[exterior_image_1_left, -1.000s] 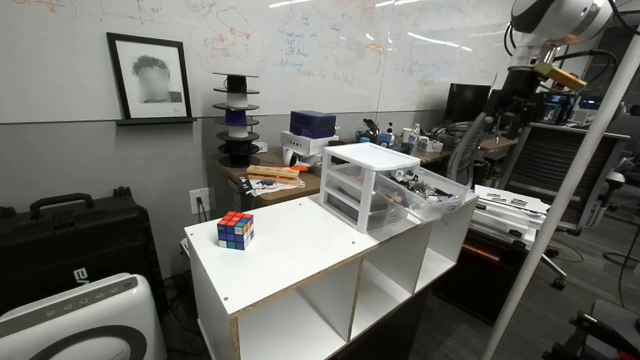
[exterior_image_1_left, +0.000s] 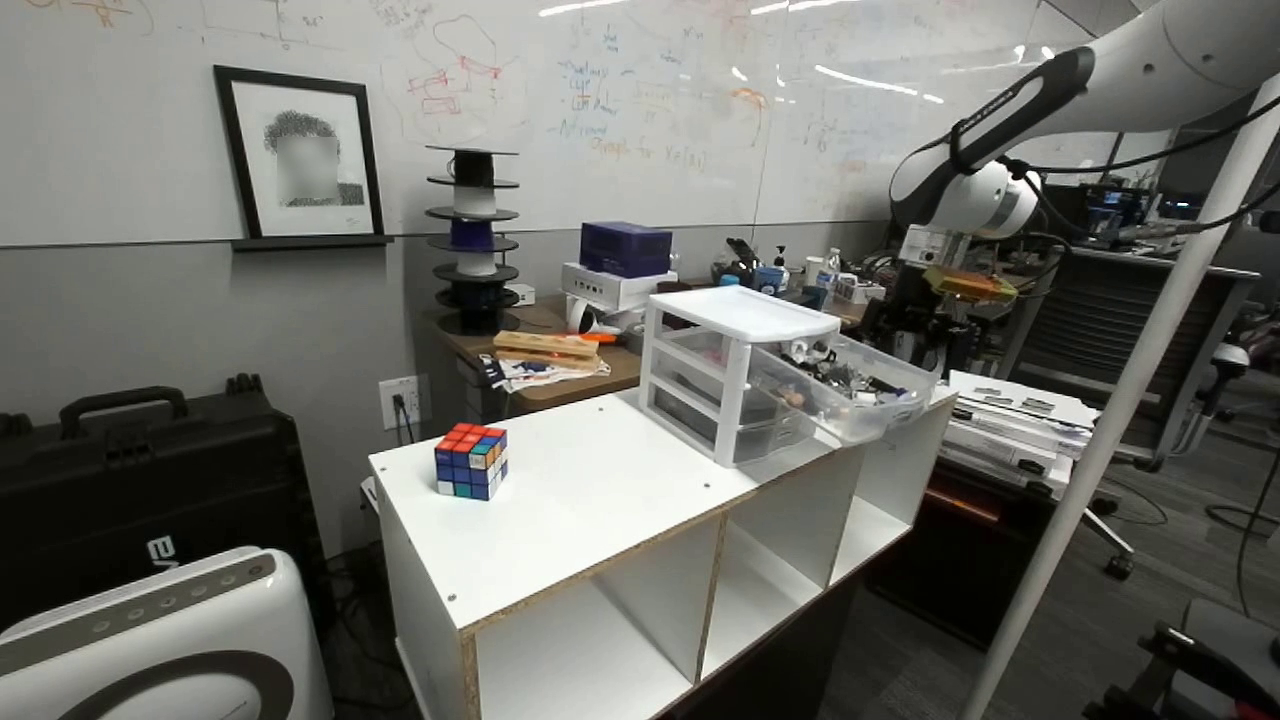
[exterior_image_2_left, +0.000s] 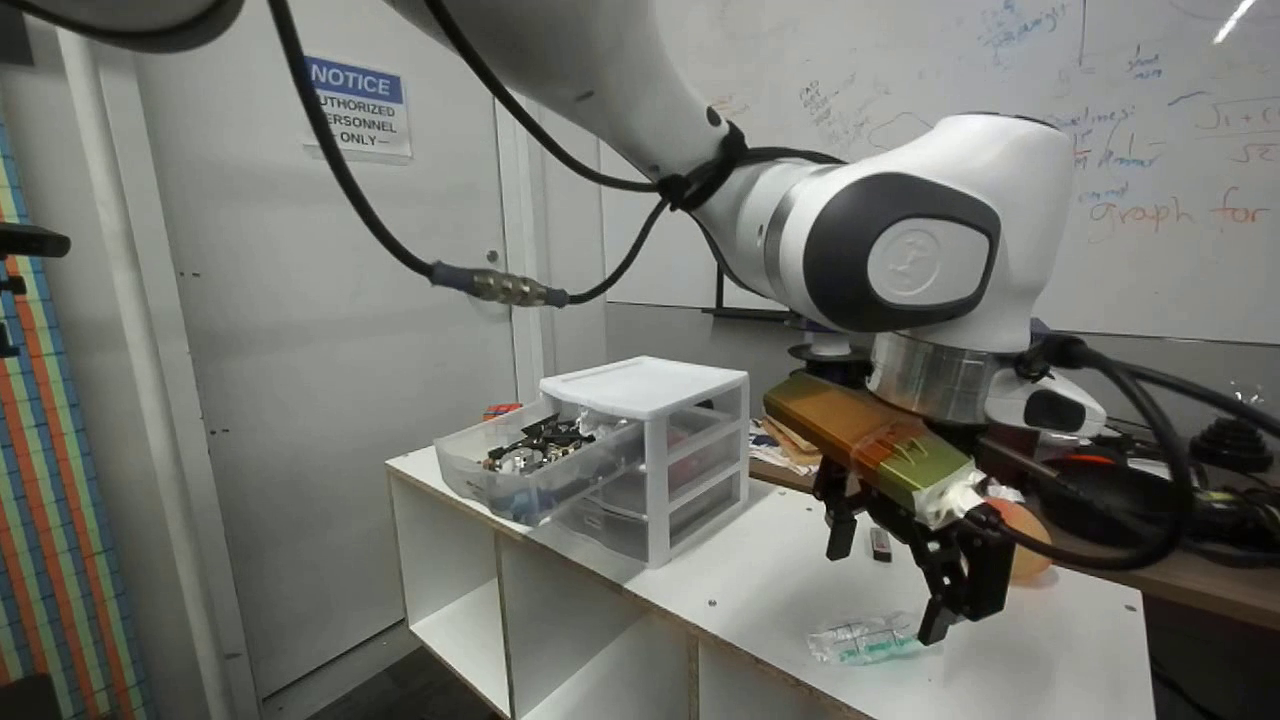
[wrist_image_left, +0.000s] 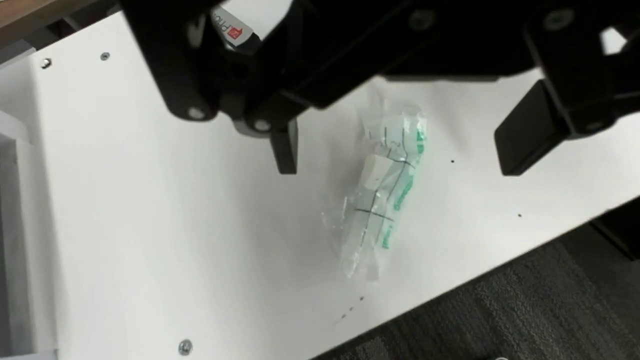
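Note:
My gripper (exterior_image_2_left: 889, 590) hangs over the white tabletop with its fingers apart and nothing held between them. In the wrist view a crinkled clear plastic packet (wrist_image_left: 384, 180) with green lettering lies flat on the white surface. It appears between the two fingertips in that view, below them and apart from them. The same packet (exterior_image_2_left: 866, 640) is near the front edge in exterior view 2. A white drawer unit (exterior_image_1_left: 746, 314) has its top clear drawer (exterior_image_1_left: 870, 402) pulled out, full of small parts. A Rubik's cube (exterior_image_1_left: 470, 461) sits at the opposite end of the table.
A small dark and grey box (wrist_image_left: 237, 29) lies close to the gripper. An orange round object (exterior_image_2_left: 1028, 540) stands behind the fingers in exterior view 2. The white surface (wrist_image_left: 156, 198) between packet and drawer unit is bare.
In exterior view 1 the arm and gripper have come down and to the left, from the upper right to behind the open drawer. The cube and drawer unit have not moved.

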